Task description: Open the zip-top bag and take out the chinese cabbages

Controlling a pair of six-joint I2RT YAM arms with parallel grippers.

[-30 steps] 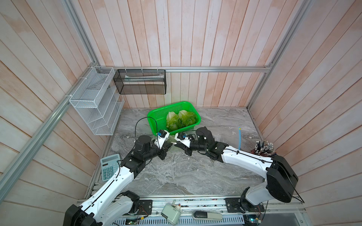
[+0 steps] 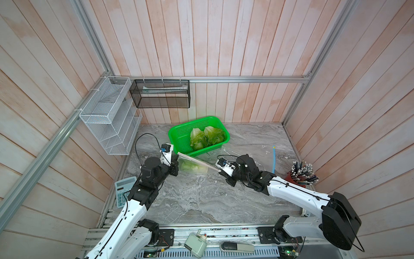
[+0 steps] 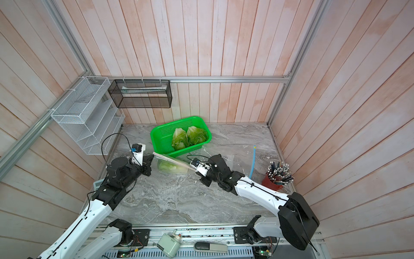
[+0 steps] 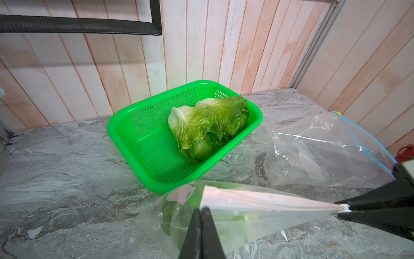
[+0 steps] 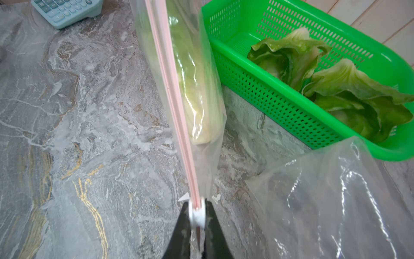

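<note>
A clear zip top bag point(image 5: 189, 103) with a pink zip strip point(image 4: 267, 197) stretches between my grippers, a pale green chinese cabbage point(image 5: 196, 116) inside. My right gripper is shut on the bag's white slider end of the strip. My left gripper is shut at the other end, on or against the bag's film; its exact hold is hard to see. Two leafy heads point(image 2: 207, 137) lie in the green basket point(image 2: 180, 131) just behind the bag.
A flat empty bag with blue strip point(image 4: 319, 146) lies at the right, beside a red cup of pens point(image 3: 271, 181). A calculator point(image 2: 123, 192) sits at the left. Wire racks point(image 2: 107, 112) hang at the back left. The front counter is clear.
My grippers have moved apart, left one leftward, right one right and slightly down, and the bag's zip strip between them now shows as a long straight band.
</note>
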